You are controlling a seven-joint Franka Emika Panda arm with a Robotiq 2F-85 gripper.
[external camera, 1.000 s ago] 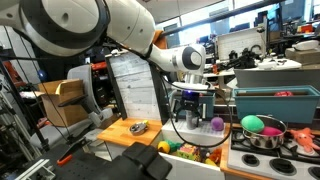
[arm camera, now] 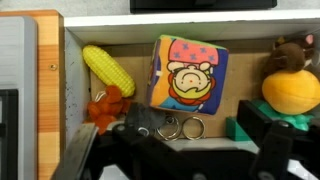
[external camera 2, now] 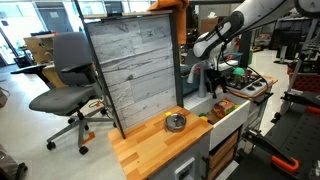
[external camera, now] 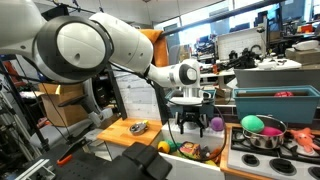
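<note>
My gripper [external camera: 191,131] hangs fingers-down over an open white drawer [external camera 2: 228,126]. Its two fingers look spread apart, with nothing visible between them. In the wrist view a colourful square cloth-like item with a cartoon face [arm camera: 189,73] lies mid-drawer, just ahead of the dark fingers. A yellow corn toy [arm camera: 108,68] and a red-orange toy [arm camera: 107,107] lie to its left. At the right are an orange toy with a brown animal head [arm camera: 291,90] and a green block [arm camera: 238,130]. Metal rings [arm camera: 191,127] show partly; the gripper hides the drawer's near part.
A stove [external camera: 270,160] with a metal pot [external camera: 263,132] stands right of the drawer. On the wooden counter [external camera 2: 160,143] sits a metal bowl [external camera 2: 175,122]. A teal box [external camera: 275,107] and a tall grey panel [external camera 2: 132,65] stand nearby.
Compared with one second ago, the arm and gripper have come down closer to the drawer.
</note>
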